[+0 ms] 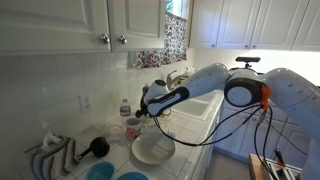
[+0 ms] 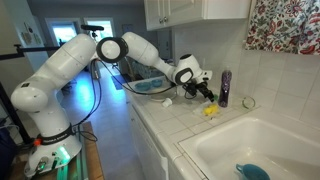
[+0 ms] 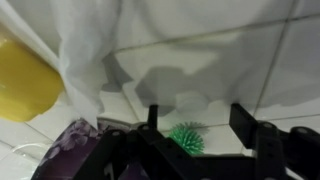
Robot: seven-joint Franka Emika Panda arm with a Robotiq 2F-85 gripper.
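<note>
My gripper shows in the wrist view with its two fingertips apart, the fingers part open. A green bristly object [image 3: 187, 138] shows low between the fingers, nearer the left one, with a gap to the right one. In the second exterior view the gripper [image 2: 206, 95] points down over the counter near the backsplash, close to a yellow object [image 2: 211, 111]. In the wrist view a yellow rounded object [image 3: 25, 82] and a crumpled white sheet or bag [image 3: 88, 45] lie to the left. Dark purple material [image 3: 72, 150] fills the lower left.
A dark bottle [image 2: 224, 88] stands right beside the gripper, with the sink [image 2: 255, 150] in front. Farther along the counter are a clear bottle [image 1: 125, 109], a cup [image 1: 133, 126], a white plate [image 1: 153, 149] and a blue bowl [image 1: 101, 172].
</note>
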